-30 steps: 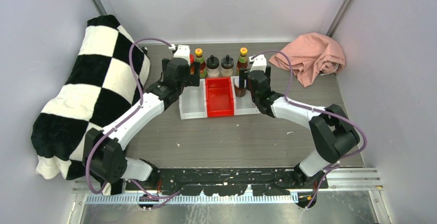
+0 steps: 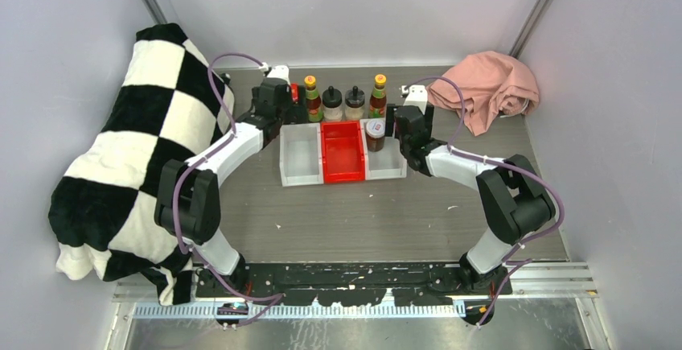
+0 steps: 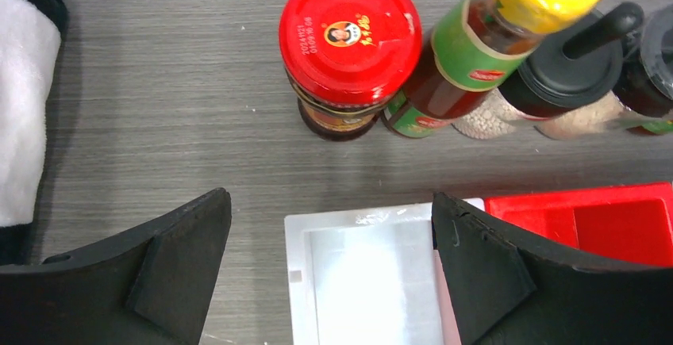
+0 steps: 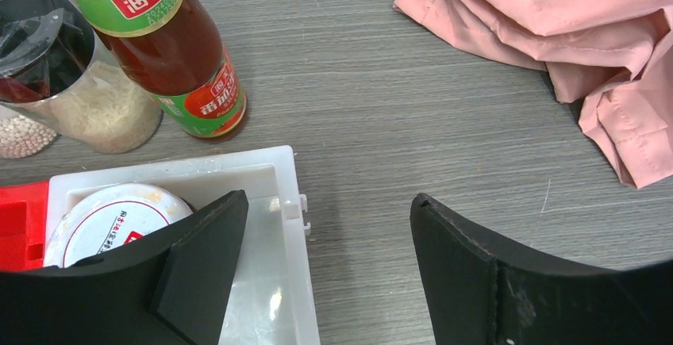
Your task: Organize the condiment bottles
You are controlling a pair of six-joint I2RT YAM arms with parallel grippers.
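My left gripper is open over the white left compartment (image 3: 365, 281), in front of a red-lidded jar (image 3: 349, 36). Beside that stand a yellow-capped sauce bottle (image 3: 456, 59), two black-topped spice jars (image 2: 332, 105) (image 2: 355, 105) and a second sauce bottle (image 4: 182, 67), behind the three-part organizer. Its middle is a red compartment (image 2: 343, 153). In its right white compartment stands a white-lidded jar (image 4: 111, 226). My right gripper is open just over that compartment's right side, nothing visible between its fingers.
A checkered plush cloth (image 2: 137, 157) covers the left side. A pink cloth (image 2: 482, 88) lies at the back right. Bare table (image 2: 338, 221) is clear in front of the organizer and to the right of it.
My left gripper has moved back, toward the red-lidded jar. My right gripper has shifted right, off the white-lidded jar, which now shows more fully in the top view.
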